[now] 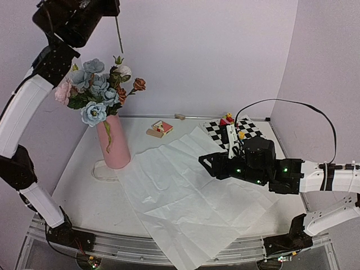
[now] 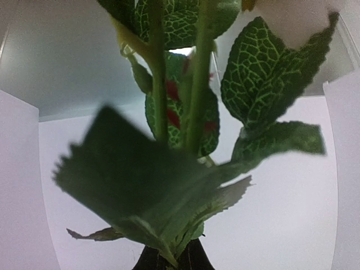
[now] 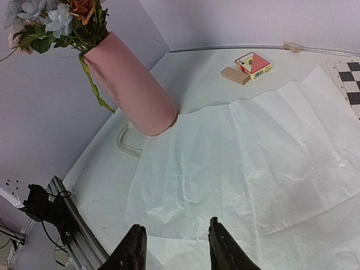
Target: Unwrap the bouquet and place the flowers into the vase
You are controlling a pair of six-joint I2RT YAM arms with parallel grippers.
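Observation:
Upright on the left of the table, the pink vase [image 1: 114, 143] holds several blue, pink, white and rust-coloured flowers [image 1: 97, 87]. A green stem [image 1: 119, 35] hangs down above the bouquet from my left gripper, whose fingers are mostly cut off by the top edge. In the left wrist view, my left gripper is shut on this flower's stalk, with leaves [image 2: 140, 180] covering much of the view. Its pale bloom is partly in frame at the top right. My right gripper is open above the white sheet, nothing between its fingers; the vase [image 3: 132, 84] shows beyond it.
A crumpled white sheet [image 1: 185, 191] covers the middle of the table. Behind it lie a small red box [image 1: 162, 126], a wooden block [image 1: 154, 133] and a checkered board [image 1: 214, 134]. A clear loop [image 1: 101, 171] lies by the vase's base.

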